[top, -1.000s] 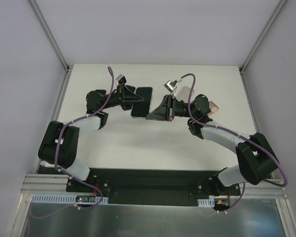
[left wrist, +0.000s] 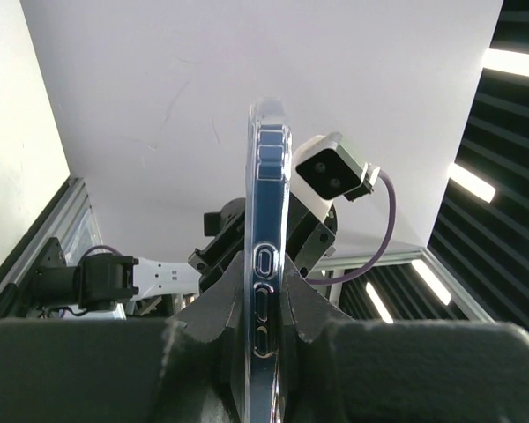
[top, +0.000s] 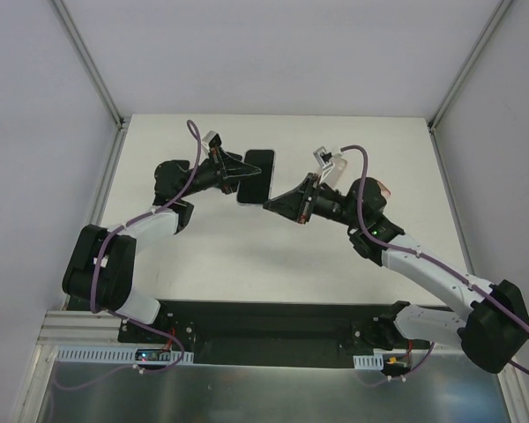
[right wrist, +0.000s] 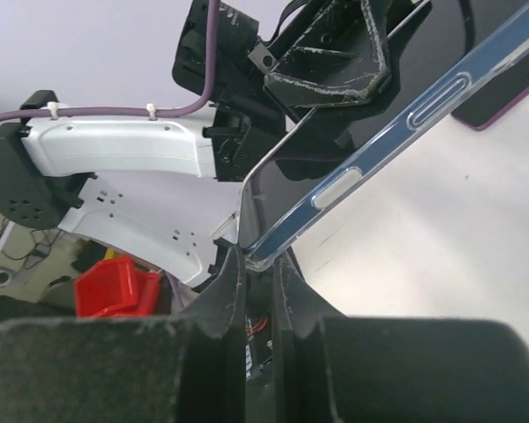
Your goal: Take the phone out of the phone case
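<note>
A black phone in a clear case (top: pixel 257 176) is held upright-tilted by my left gripper (top: pixel 240 174), shut on it; in the left wrist view the cased phone (left wrist: pixel 266 220) stands edge-on between the fingers. My right gripper (top: pixel 270 204) is at the lower corner of the phone. In the right wrist view its fingertips (right wrist: pixel 284 264) are close together at the case's corner (right wrist: pixel 335 185); whether they grip the corner or only touch it is hard to tell.
The white table (top: pixel 247 264) is mostly clear. Behind the right arm lie small pale and pinkish objects (top: pixel 383 189), partly hidden. Another dark phone-like object (right wrist: pixel 502 101) lies on the table in the right wrist view.
My right arm has shifted, its elbow swinging right and downward in the top view, with the gripper moving slightly right. The left arm and phone are nearly still.
</note>
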